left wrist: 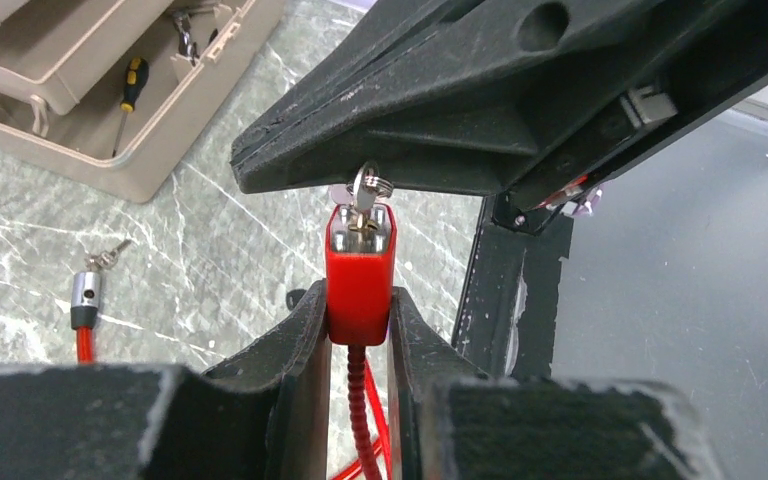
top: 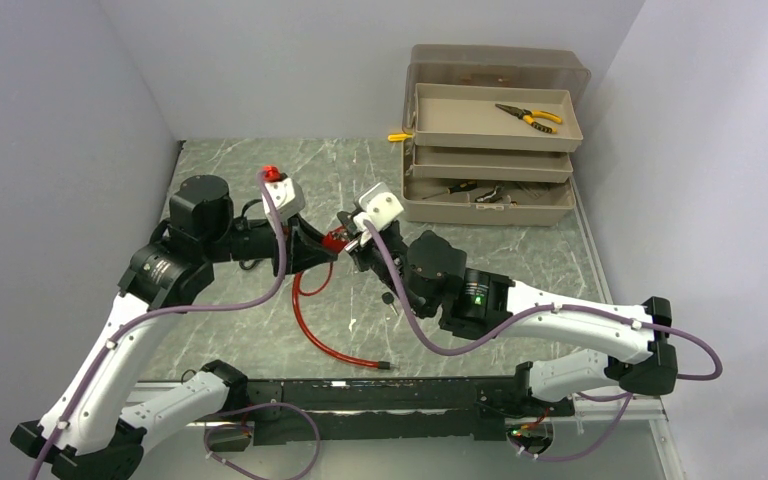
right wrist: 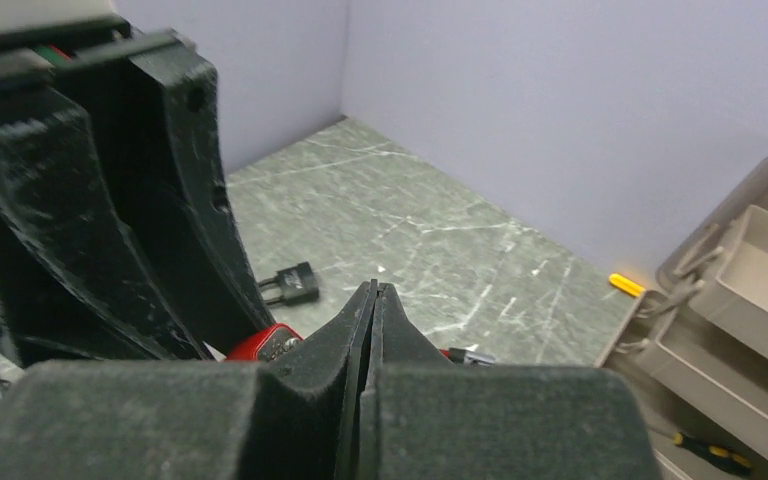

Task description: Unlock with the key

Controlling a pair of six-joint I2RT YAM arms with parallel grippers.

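My left gripper is shut on a red lock body (left wrist: 358,285) with a braided red cable below it, held in mid-air. A key with rings (left wrist: 365,190) is at the lock's metal end, upright; how deep it sits I cannot tell. My right gripper is shut, with nothing visible between its fingers, right beside the lock, which is partly hidden in the right wrist view. Another lock (left wrist: 86,298) with keys lies on the marble table.
A beige tiered toolbox (top: 490,205) stands at the back right with pliers (top: 528,118) and screwdrivers. A red cable (top: 335,350) lies across the front table. A black lock (right wrist: 298,283) lies farther back.
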